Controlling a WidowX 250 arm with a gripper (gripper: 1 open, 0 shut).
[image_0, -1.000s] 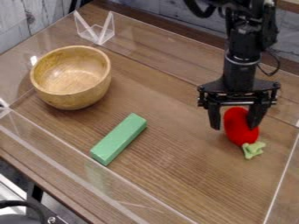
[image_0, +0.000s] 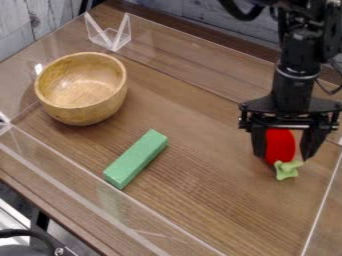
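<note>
My black gripper hangs open at the right of the camera view, low over a red object with a light green part at its lower end. Its fingers stand around the top of the red object; whether they touch it I cannot tell. A green bar lies at the lower middle left, and a wooden bowl sits at the left.
The wooden table is clear in the middle and front. A small clear plastic item lies at the back left. A dark wall edge runs along the back right.
The gripper has moved a little to the right over the last second. The red object's visible shape and position differ slightly beneath it.
</note>
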